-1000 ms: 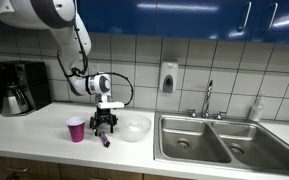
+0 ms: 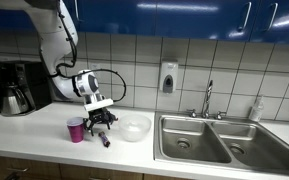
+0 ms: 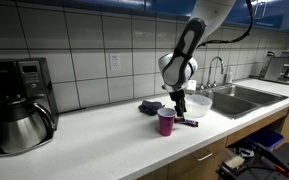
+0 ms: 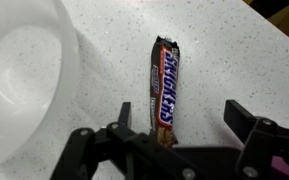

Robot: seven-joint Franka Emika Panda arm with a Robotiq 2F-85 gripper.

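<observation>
A Snickers bar (image 4: 165, 90) in a dark wrapper lies flat on the speckled white counter. In the wrist view my gripper is open, its fingers to either side of the bar's lower end with bare counter between them and the wrapper. The bar's bottom end is partly hidden by the gripper body. In exterior view 1 the bar (image 2: 105, 140) rests near the counter's front, and the arm stands behind it. Exterior view 2 shows the bar (image 3: 186, 122) beside the purple plastic cup (image 3: 166, 122).
A white bowl (image 4: 19, 85) stands close to the bar on one side; the cup is on the other. A dark cloth-like item (image 3: 151, 107) lies further back. The double sink (image 2: 219, 140) is beyond the bowl. Left of the cup, the counter is mostly clear.
The arm has leaned to the left in exterior view 1, and its gripper has shifted slightly left and up. Bar, cup and bowl look unmoved.
</observation>
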